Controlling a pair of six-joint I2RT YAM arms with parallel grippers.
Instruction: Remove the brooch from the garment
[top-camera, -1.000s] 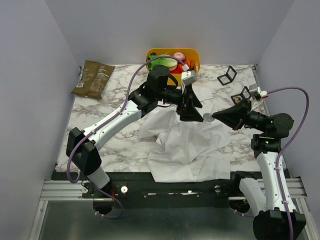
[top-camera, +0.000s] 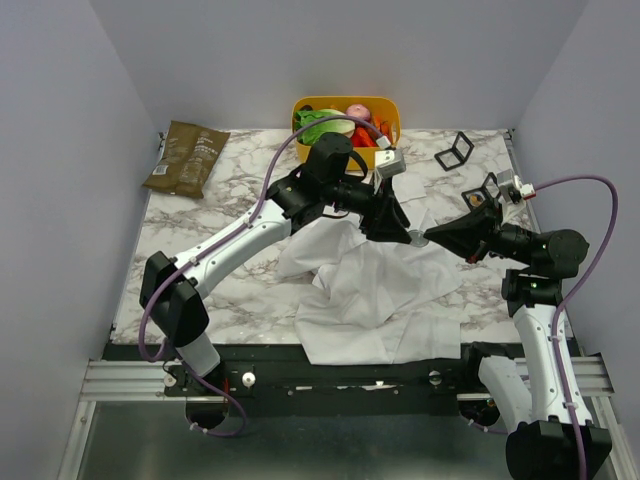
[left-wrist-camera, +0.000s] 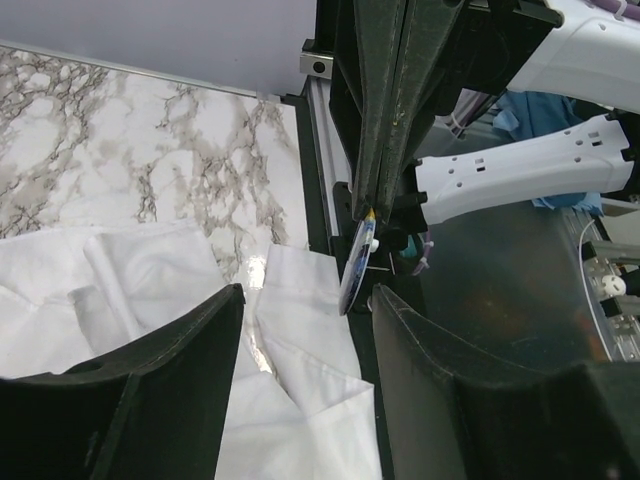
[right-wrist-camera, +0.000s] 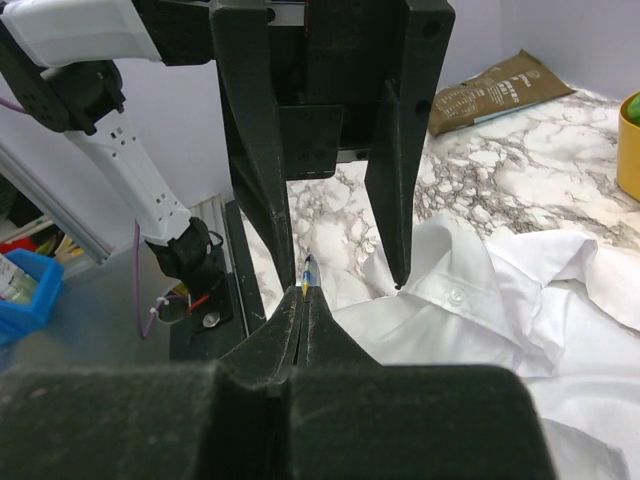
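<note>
A small, flat brooch (left-wrist-camera: 357, 262) is held edge-on at the fingertips of my right gripper, whose fingers are shut on it. From above, the brooch (top-camera: 417, 239) shows as a pale disc between the two arms, and it appears apart from the cloth. My left gripper has its fingers apart, with the brooch beside the tip of its right-hand finger (left-wrist-camera: 392, 330) in the left wrist view. Whether that finger touches it is unclear. The white garment (top-camera: 360, 300) is spread on the table below, partly hidden by the left arm.
A yellow basket of vegetables (top-camera: 303, 155) stands at the back. A brown bag (top-camera: 186, 160) lies at the back left, and two dark frames lie at the back right. Clear marble (top-camera: 235, 300) shows at left.
My left gripper has shifted slightly to the right and forward in the top view, closing in on the brooch. The right arm and the brooch stay almost where they were.
</note>
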